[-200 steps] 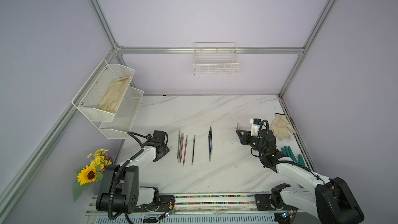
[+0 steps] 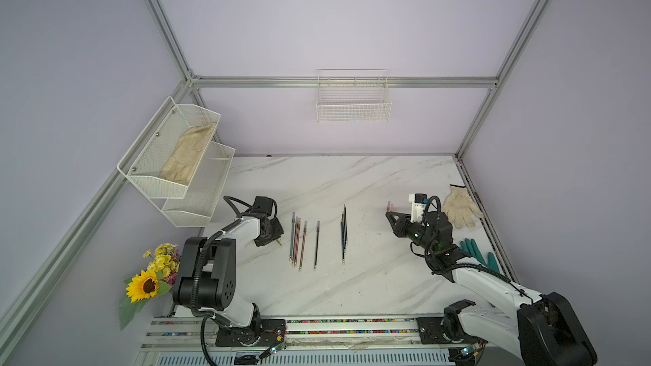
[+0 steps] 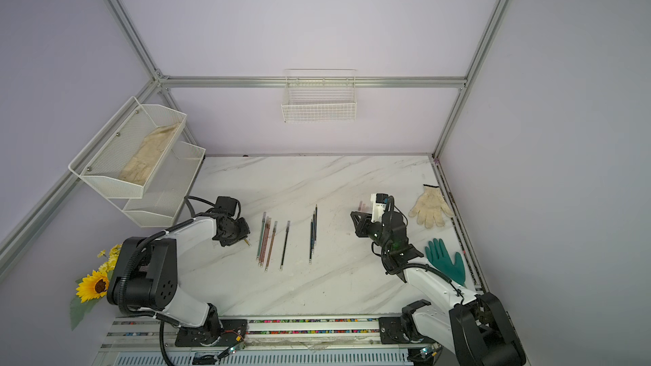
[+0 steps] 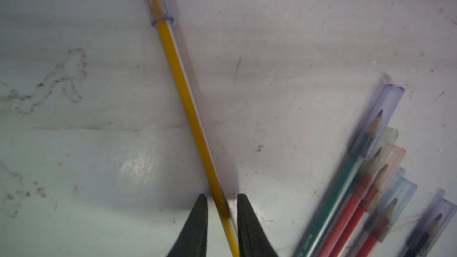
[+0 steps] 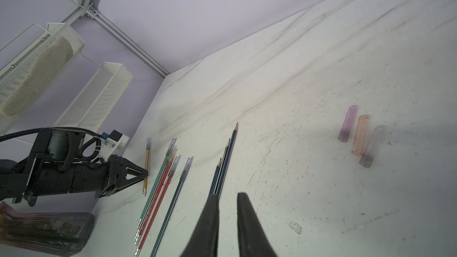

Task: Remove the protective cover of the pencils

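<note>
A yellow pencil [image 4: 185, 90] with a clear purple cap [image 4: 157, 4] lies under my left gripper, whose open fingertips straddle its shaft. Capped teal, red and dark pencils [image 4: 335, 195] lie to the right of it. In the middle of the table, dark pencils [image 5: 227, 157] with bare tips lie together. Three loose caps, purple [image 5: 347, 123], orange [image 5: 360, 135] and grey [image 5: 372, 145], lie at the right. My right gripper is open above the table with nothing seen between its fingers.
Beige [image 3: 429, 206] and teal [image 3: 444, 261] gloves lie at the right edge. Mesh baskets [image 3: 162, 183] hang on the left wall, another [image 3: 318, 112] at the back. The back of the table is clear.
My left arm has moved toward the back of the table and to the right over the last second. The right arm looks almost unchanged.
</note>
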